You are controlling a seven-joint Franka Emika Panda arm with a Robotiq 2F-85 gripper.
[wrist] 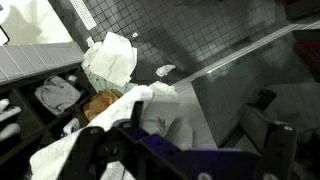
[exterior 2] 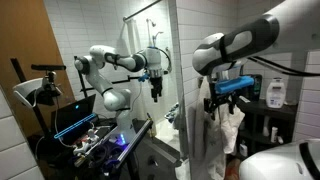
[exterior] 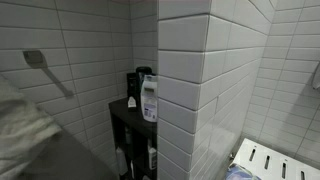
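Observation:
In the wrist view my gripper is open, its two dark fingers wide apart at the bottom of the picture. A white cloth (wrist: 85,145) spreads below the left finger, and part of it reaches toward the gap. Whether it touches the finger I cannot tell. Farther off on the dark floor lie a crumpled off-white cloth (wrist: 112,58) and a small white scrap (wrist: 165,71). Exterior view 2 shows pale cloth (exterior 2: 213,135) hanging below the near arm's dark end. The gripper's fingers are hard to make out there.
A dark shelf unit with a grey cloth (wrist: 58,95) and a brown item (wrist: 101,103) stands at left in the wrist view. White bottles (exterior 2: 276,92) stand on a black shelf near the arm. A tiled wall corner (exterior: 190,80) juts out in exterior view 1.

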